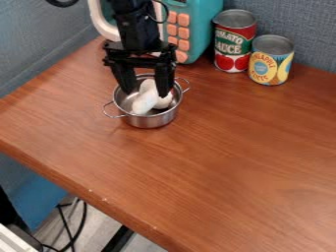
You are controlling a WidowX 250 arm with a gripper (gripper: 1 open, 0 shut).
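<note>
A small steel pot (148, 118) with side handles sits on the wooden table (197, 187) near its back left, with white rounded objects (143, 99) inside. My black gripper (144, 86) is down over the pot, its two fingers apart and reaching to the rim and into it around the white objects. Whether anything is held between the fingers is unclear.
A teal toy microwave (192, 27) stands behind the arm. A tomato can (234, 42) and a yellow-labelled can (270, 61) stand at the back right. The front and right of the table are clear. Cables hang below the left edge.
</note>
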